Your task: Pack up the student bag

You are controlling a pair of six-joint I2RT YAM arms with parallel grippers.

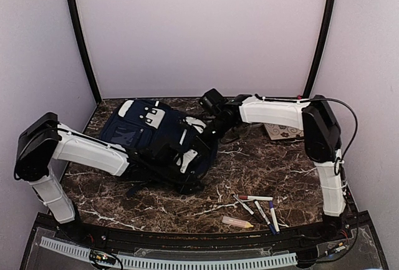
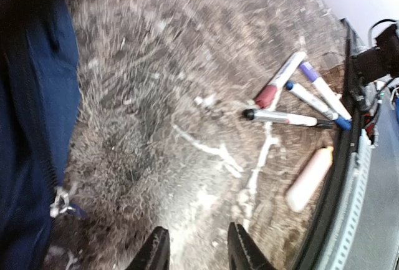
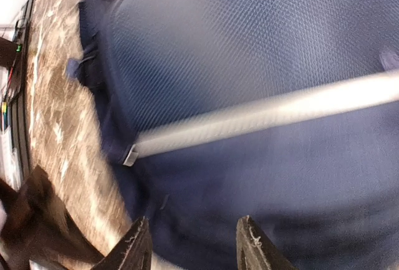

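The navy bag [image 1: 118,134] with a white cartoon patch lies on the left of the marbled table, partly covered by both arms. Low at its front right side is my left gripper [image 1: 192,189]; in the left wrist view its fingertips [image 2: 159,248] stand apart with bare table between them. My right gripper [image 1: 204,144] hovers over the bag's right side. In the right wrist view, its fingers [image 3: 254,245] are spread above navy fabric [image 3: 262,176], and no held object shows. A blurred white strip [image 3: 268,117] crosses the fabric there. Whether the bag's mouth gapes is hidden.
Several markers lie at the front right, among them a red-capped one [image 1: 255,197] and a purple-capped one [image 1: 273,214]. Beside them is a pale tube [image 1: 237,222] with an orange tip. A patterned white item [image 1: 283,131] sits at back right, partly behind the right arm.
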